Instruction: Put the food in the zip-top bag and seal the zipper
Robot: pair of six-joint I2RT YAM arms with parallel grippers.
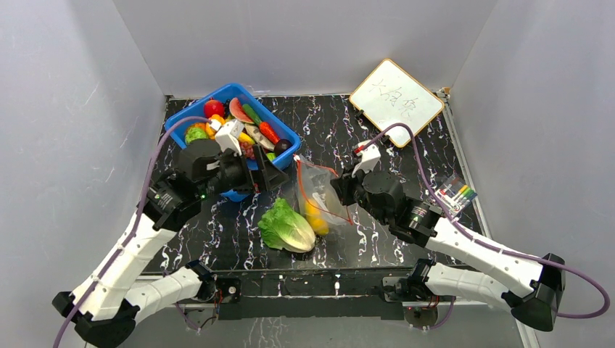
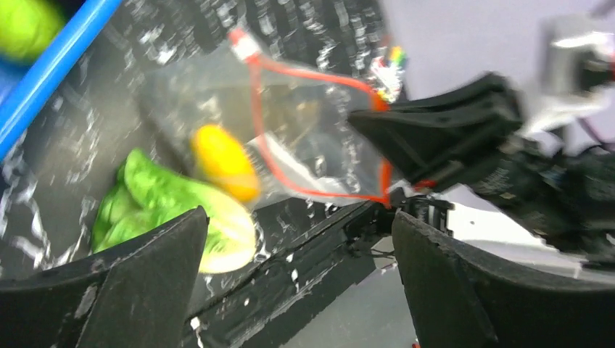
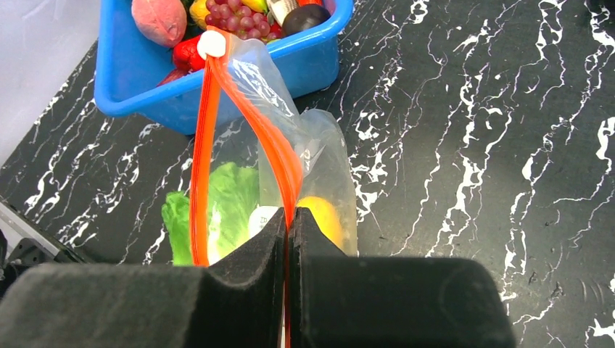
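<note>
A clear zip top bag [image 1: 317, 190] with an orange zipper strip hangs by its edge from my right gripper, whose fingers are shut on that strip. The white slider [image 3: 212, 43] sits at the strip's far end, and the mouth of the bag gapes. Inside the bag lies a yellow food piece [image 2: 225, 161]. A green lettuce [image 1: 286, 226] rests on the table beside the bag, outside it. My left gripper [image 1: 271, 174] is open and empty, above the table between the blue basket and the bag.
The blue basket [image 1: 293, 138] full of toy fruit and vegetables stands at the back left. A whiteboard [image 1: 397, 103] lies at the back right, and a pack of markers [image 1: 455, 194] at the right edge. Bare table shows between basket and whiteboard.
</note>
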